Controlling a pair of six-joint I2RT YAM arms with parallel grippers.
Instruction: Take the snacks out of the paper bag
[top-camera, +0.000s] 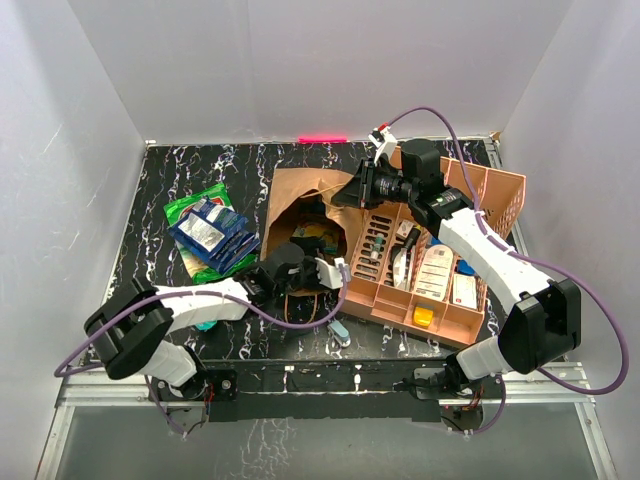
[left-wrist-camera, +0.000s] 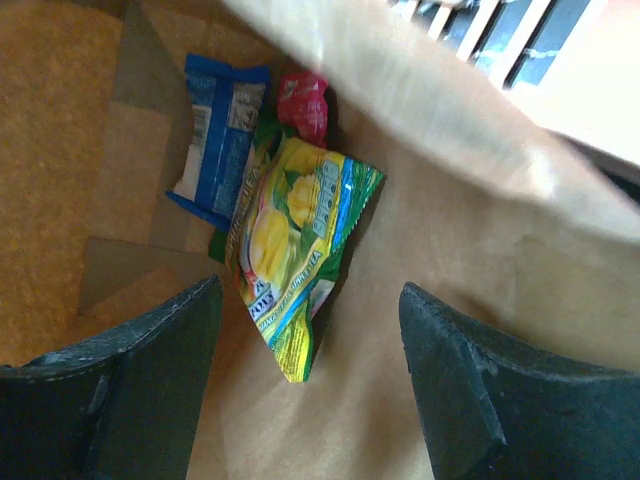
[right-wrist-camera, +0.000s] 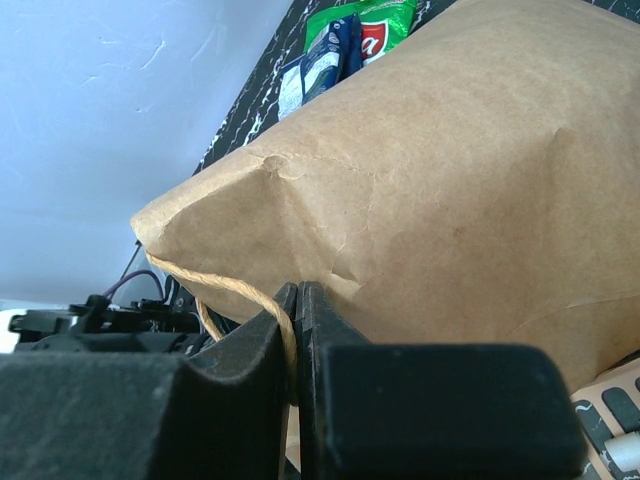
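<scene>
The brown paper bag (top-camera: 287, 190) lies on its side with its mouth toward the front. Inside it, the left wrist view shows a yellow-green snack pack (left-wrist-camera: 290, 230), a blue pack (left-wrist-camera: 222, 135) and a small red pack (left-wrist-camera: 303, 104) behind. My left gripper is open at the bag's mouth, its fingers (left-wrist-camera: 170, 350) apart and the yellow-green pack beyond the gap. My right gripper is shut on the bag's twisted paper handle (right-wrist-camera: 225, 283) at the bag's upper right edge. Blue packs (top-camera: 212, 230) and a green pack (top-camera: 185, 206) lie outside, left of the bag.
A pink compartment organizer (top-camera: 385, 307) full of small items stands close against the bag's right side. A small grey-blue object (top-camera: 340, 332) lies in front. Grey walls bound the back and sides. Dark marble table (top-camera: 180, 165) shows bare at the back left.
</scene>
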